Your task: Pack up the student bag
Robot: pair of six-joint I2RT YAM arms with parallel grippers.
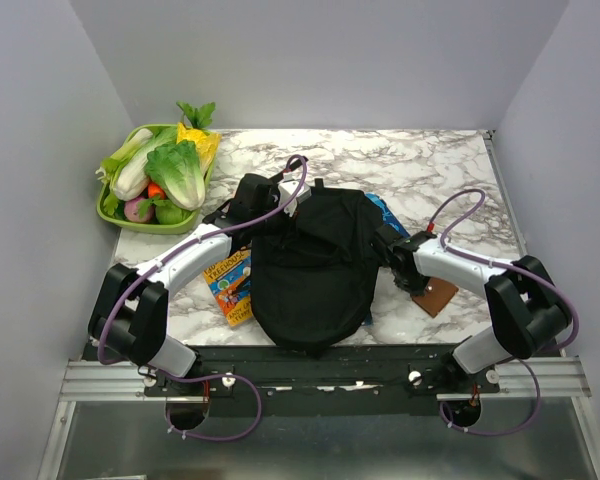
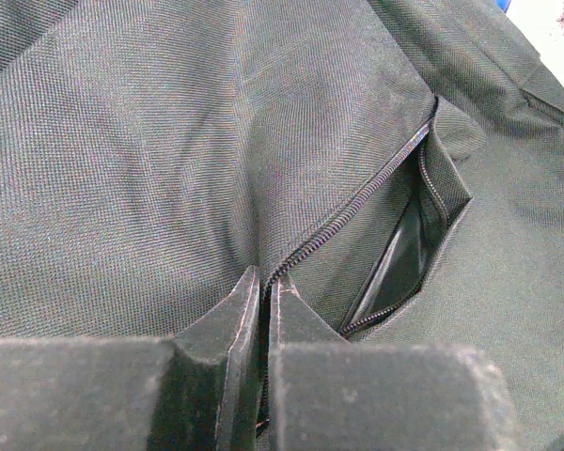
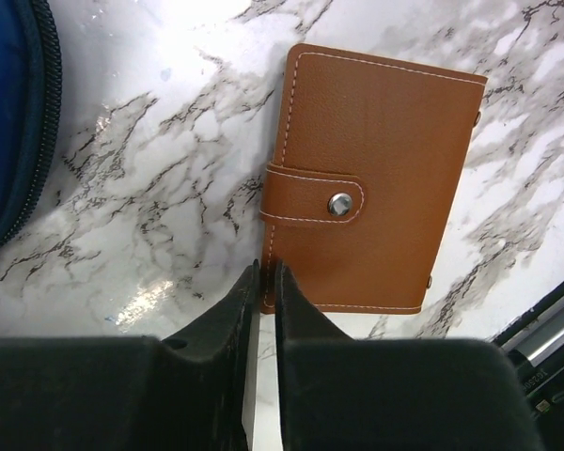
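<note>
The black bag [image 1: 310, 290] lies on the marble table, its zipped opening partly spread. My left gripper is shut on the bag's zipper edge [image 2: 357, 202], and a dark gap shows beside it. A brown notebook [image 3: 376, 150] with a snap strap lies flat to the bag's right. Over its near left corner stands my right gripper, the fingers close together with a strip of the notebook's edge between them. Whether they grip it cannot be told. From the top, the right gripper [image 1: 417, 288] covers part of the notebook.
A blue zipped case [image 3: 9, 113] lies left of the notebook, partly under the bag's side. Colourful books [image 1: 230, 284] lie by the bag's left side. A green basket [image 1: 110, 205] of vegetables stands at the back left. The back right of the table is free.
</note>
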